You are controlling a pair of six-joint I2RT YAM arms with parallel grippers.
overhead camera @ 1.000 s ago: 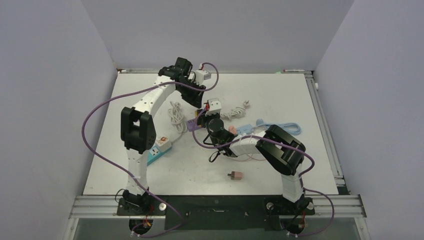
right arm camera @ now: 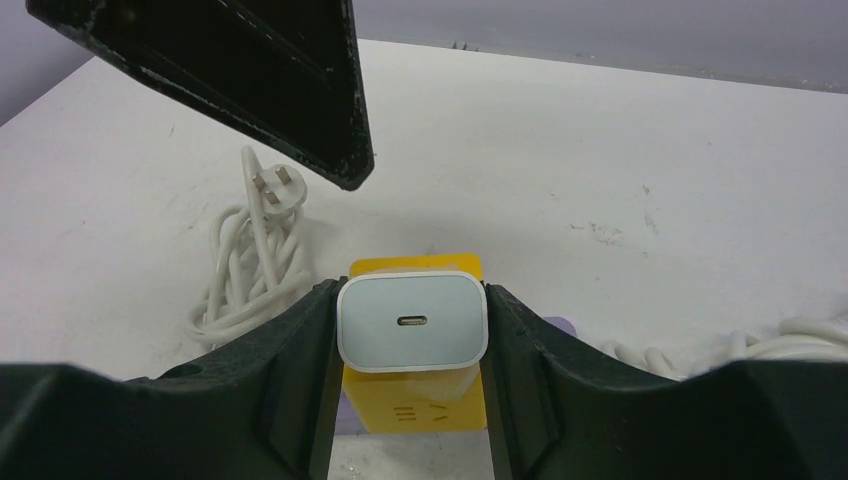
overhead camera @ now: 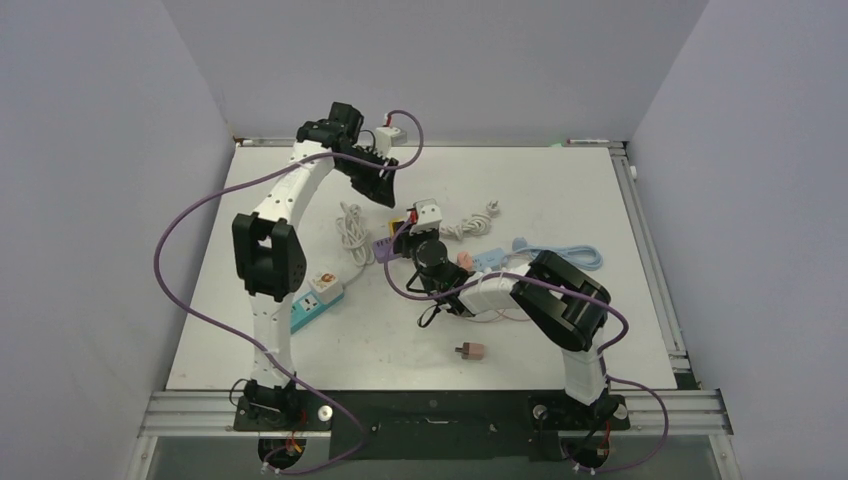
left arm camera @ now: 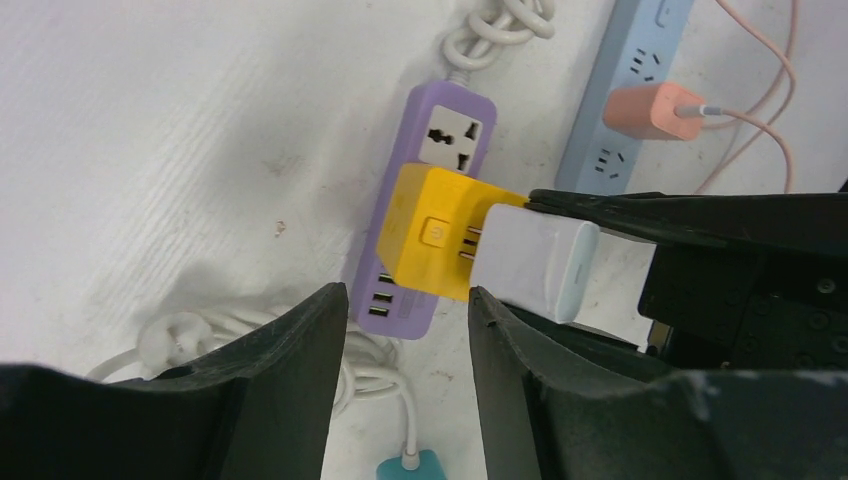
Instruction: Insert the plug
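A yellow plug (left arm camera: 432,225) with a white end (left arm camera: 530,258) is over the purple power strip (left arm camera: 400,315), its pins partly visible in the left wrist view; whether it touches the strip I cannot tell. My right gripper is shut on the white end. My left gripper stands open above and left of it, nothing between its fingers, and shows at top as a black shape in the right wrist view.
Coiled white cables (overhead camera: 352,232) lie left of the strip. A teal strip (overhead camera: 305,315), a blue strip (left arm camera: 620,70) with a pink plug (left arm camera: 640,110), and another pink plug (overhead camera: 473,351) lie around. The back table is clear.
My right arm is unchanged.
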